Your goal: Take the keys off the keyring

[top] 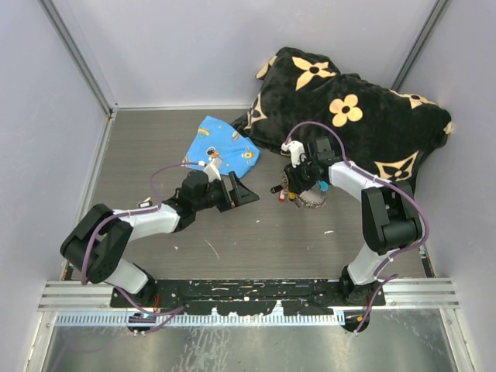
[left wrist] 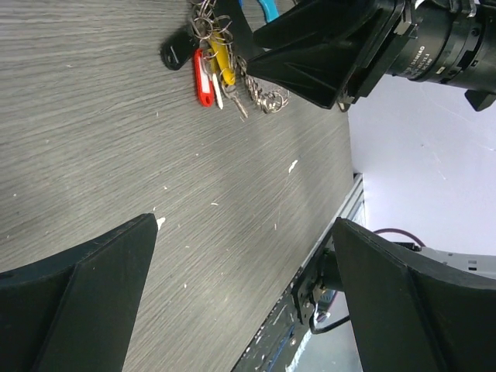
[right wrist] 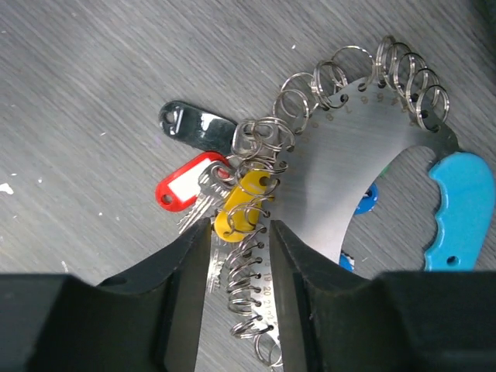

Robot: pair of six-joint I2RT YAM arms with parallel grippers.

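Note:
The keyring, a curved metal plate (right wrist: 322, 167) edged with many small rings, lies on the table with a blue handle (right wrist: 463, 209) at one end. Keys (right wrist: 203, 205) hang on its rings, bunched with a red tag (right wrist: 186, 183), a yellow tag (right wrist: 242, 208) and a black tag (right wrist: 198, 125). Over the plate's outer edge, my right gripper is part open, its tips close to the yellow tag; nothing shows clearly held. My left gripper (top: 246, 187) stands wide open left of the keyring, with only bare table between its fingers in the left wrist view.
A dark cushion with tan flowers (top: 345, 110) fills the back right, close behind the right gripper. A blue cloth (top: 221, 147) lies at the back left. The front middle of the table (top: 256, 240) is clear.

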